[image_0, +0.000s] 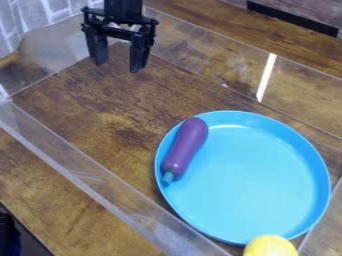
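My black gripper (116, 52) is at the top left of the camera view, over the wooden surface, its two fingers apart and pointing down with nothing seen between them. A purple eggplant-like toy (186, 144) lies on the left part of a large blue plate (261, 180) at the lower right, well away from the gripper.
A yellow object (271, 250) is at the bottom edge beside the plate, partly cut off. Clear plastic walls border the wooden floor (94, 120), whose middle and left are bare.
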